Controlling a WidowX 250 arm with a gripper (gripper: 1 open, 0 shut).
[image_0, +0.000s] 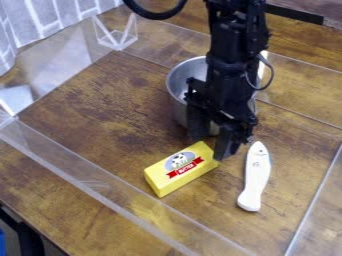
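Observation:
My black gripper (214, 141) hangs over the far right end of a yellow box (171, 174) with a red-and-white label, its fingers pointing down and standing apart. A white fish-shaped toy lies to the right of the box. A silver bowl (179, 86) sits behind the arm, partly hidden by it. I cannot see anything held between the fingers.
The wooden table (94, 110) is clear to the left. Clear plastic walls run along the left and front. A bright glint of light shows behind the arm at the upper right.

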